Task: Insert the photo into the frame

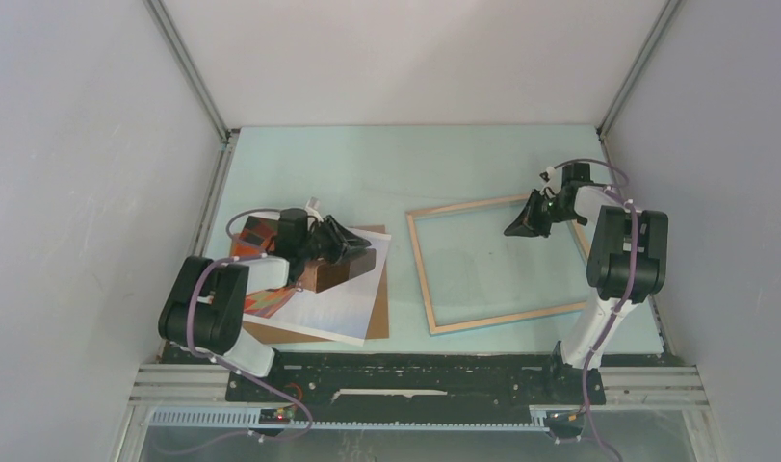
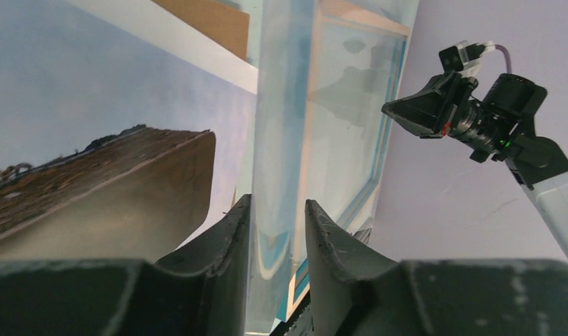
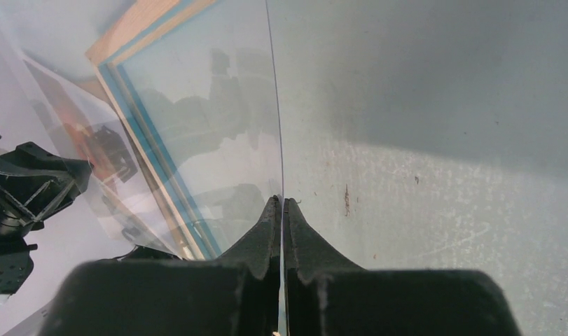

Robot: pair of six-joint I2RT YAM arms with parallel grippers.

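The photo [image 1: 352, 308], with colored shapes and a brown basket, lies on a brown board [image 1: 378, 318] at the left; my left gripper [image 1: 358, 252] hangs over it. To the right lies the light wooden frame [image 1: 423, 279]. A thin clear sheet [image 2: 284, 112] passes between the left fingers, which stand part open around it. In the right wrist view, the clear sheet's edge [image 3: 276, 98] runs as a fine line into my right gripper, which is shut on it above the frame area. The sheet is barely visible from above.
Pale green table [image 1: 319, 164] is free behind the photo and frame. A gap of bare table separates the board from the frame. The dark rail [image 1: 425, 371] runs along the front edge.
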